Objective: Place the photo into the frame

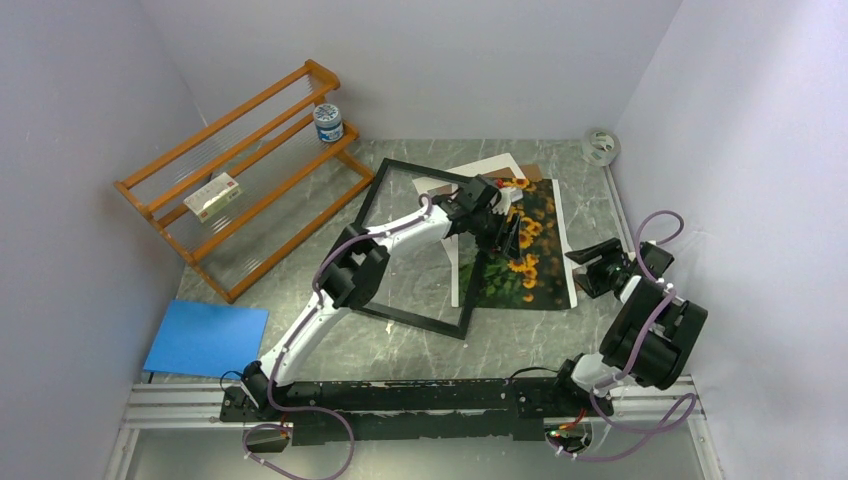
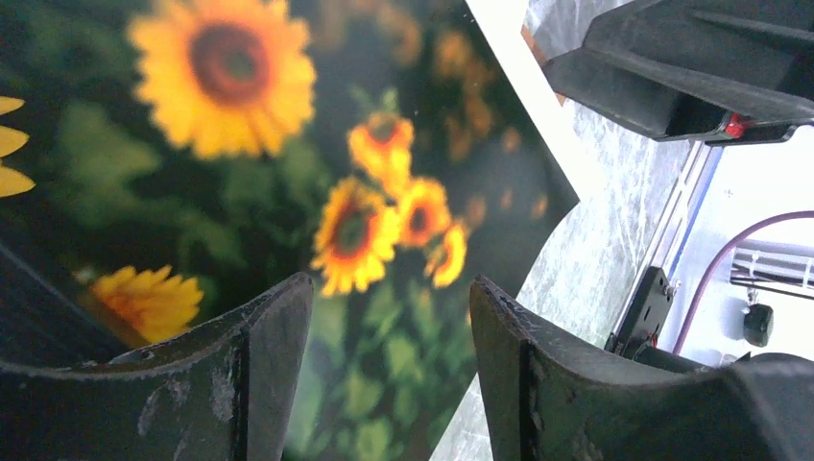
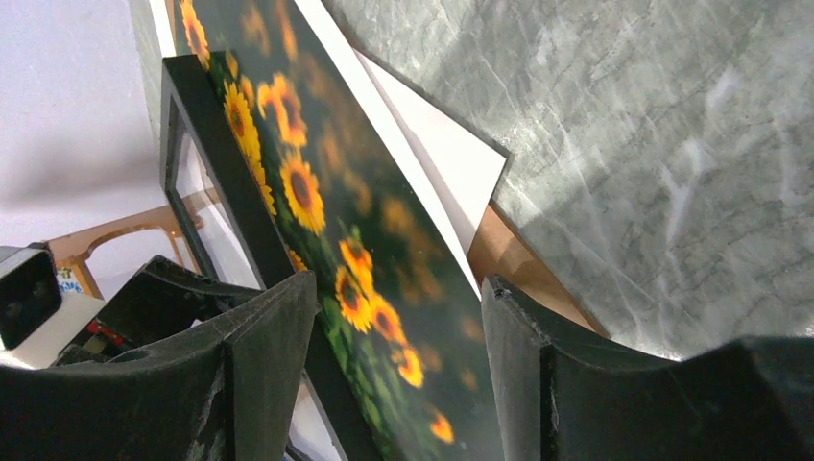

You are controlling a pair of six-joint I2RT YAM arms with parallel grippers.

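The sunflower photo (image 1: 536, 275) lies partly under the black frame (image 1: 405, 318), its left part beneath the frame's right bar. A white sheet and brown board (image 3: 526, 264) show under its back edge. My left gripper (image 1: 507, 235) hangs over the photo near that bar, fingers apart, sunflowers visible between them in the left wrist view (image 2: 392, 293). My right gripper (image 1: 590, 267) is at the photo's right edge, fingers apart; the photo's white-edged side runs between them in the right wrist view (image 3: 400, 288). Whether either touches the photo is unclear.
A wooden rack (image 1: 270, 205) with a jar (image 1: 329, 125) and small box (image 1: 213, 200) stands at back left. A blue board (image 1: 205, 340) lies front left. A tape roll (image 1: 600, 149) sits at back right, beside the wall. Bare table shows in front of the photo.
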